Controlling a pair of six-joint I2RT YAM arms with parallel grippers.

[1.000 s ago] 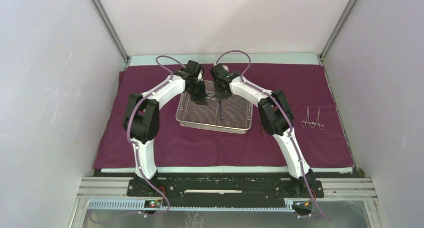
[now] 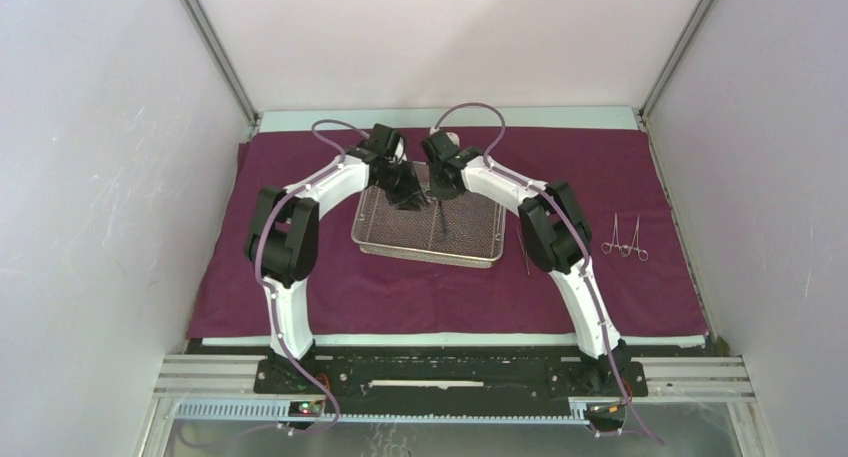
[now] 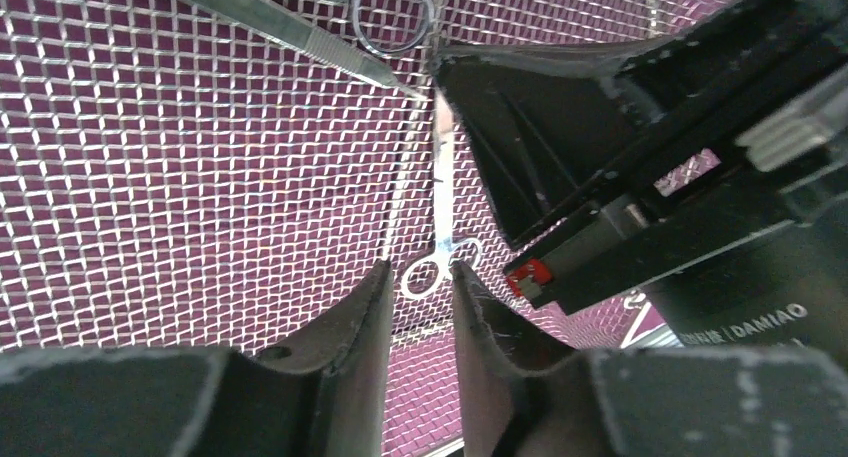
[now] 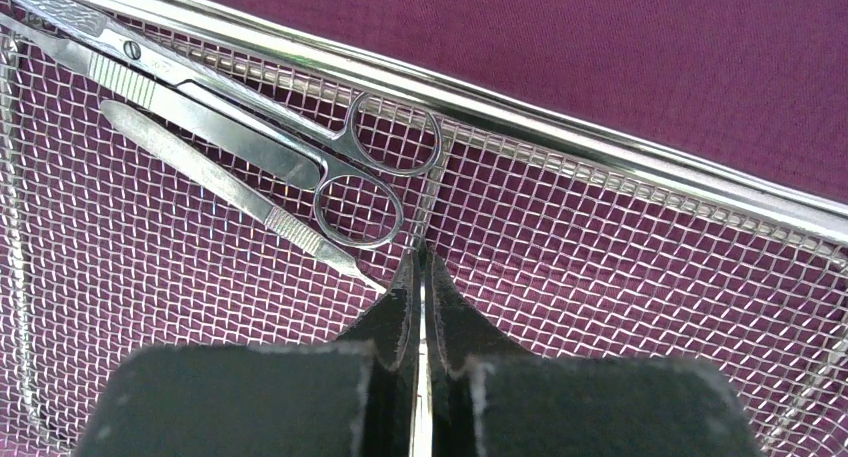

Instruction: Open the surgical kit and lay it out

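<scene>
A mesh metal tray (image 2: 425,259) stands mid-table with both grippers over its far half. In the left wrist view, a slim ring-handled instrument (image 3: 443,192) extends from the fingertips of my right gripper, which appears shut on its end. Its finger rings show just beyond the fingertips of my left gripper. That gripper is partly open, with nothing clearly gripped. In the right wrist view, the right gripper's fingers (image 4: 400,312) meet at the tips. Scissors (image 4: 265,122) and two flat metal handles, one a slender handle (image 4: 215,177), lie together in the tray.
Two ring-handled clamps (image 2: 624,239) lie on the maroon cloth at the far right. A thin instrument (image 2: 524,252) rests right of the tray, near the right arm. Cloth in front and at the left is clear. The two grippers are close together.
My left gripper has shifted slightly right, toward the right gripper. The slim instrument below the right gripper has changed its angle a little. Nothing else has clearly moved.
</scene>
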